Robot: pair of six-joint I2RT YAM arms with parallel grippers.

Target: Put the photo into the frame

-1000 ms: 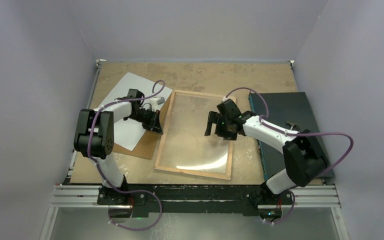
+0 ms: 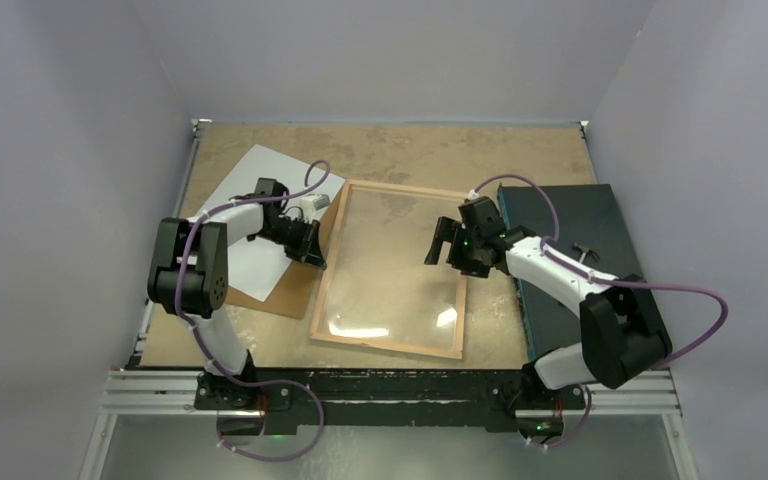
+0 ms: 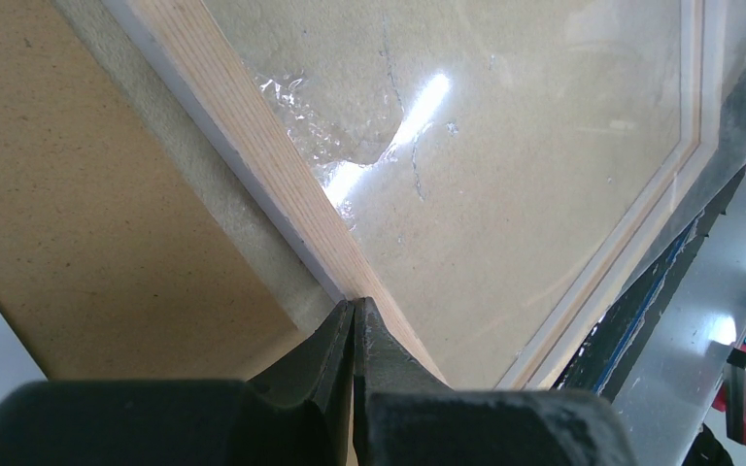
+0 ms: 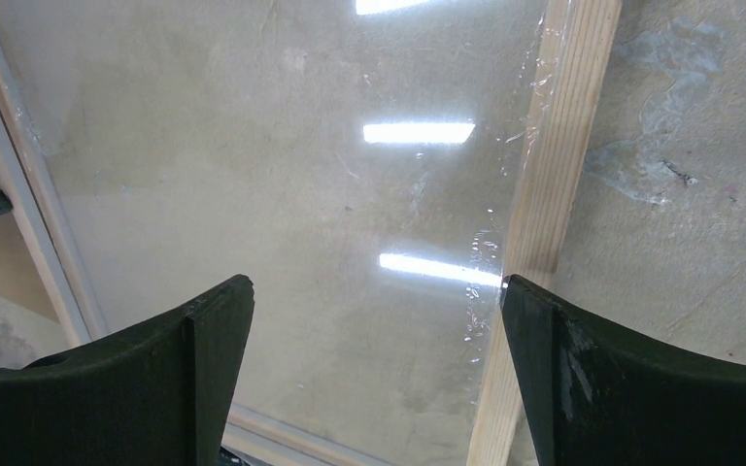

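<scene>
The wooden frame (image 2: 391, 348) lies near the middle of the table, its inside covered by a clear sheet (image 2: 390, 270) that throws bright reflections. At the frame's left rail my left gripper is shut, its fingertips at the wood; nothing shows between them. My right gripper stands open over the frame's right side, one fingertip by the right rail (image 4: 544, 194) and the other over the clear sheet. To the left lies a white sheet (image 2: 255, 255) on a brown board (image 2: 288, 298). No photo picture can be made out.
A dark panel (image 2: 565, 205) with a small tool (image 2: 587, 250) on it lies to the right, partly under the right arm. Behind the frame, the table (image 2: 390, 150) is clear. Grey walls enclose the sides and back.
My right gripper has shifted rightward, from over the clear sheet toward the frame's right rail. Reflections on the sheet have changed shape. The left arm has stayed in place.
</scene>
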